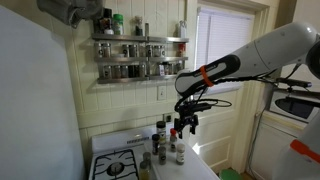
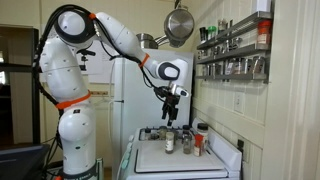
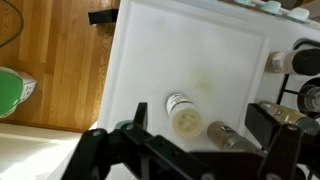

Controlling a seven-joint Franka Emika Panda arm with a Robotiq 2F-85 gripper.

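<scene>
My gripper is open above the white counter, its fingers spread wide with nothing held between them. Below it, in the wrist view, stands a jar with a pale round lid, apart from both fingers. That jar seems to be the white-labelled one under the arm in the first exterior view. A brownish jar stands close to its right. The second exterior view has the gripper over the pale jar.
More bottles cluster along the back of the counter. A stove with a black burner grate lies to the left. Wall shelves hold several spice jars. A green-lidded container is off the counter, and much of the counter's middle is bare.
</scene>
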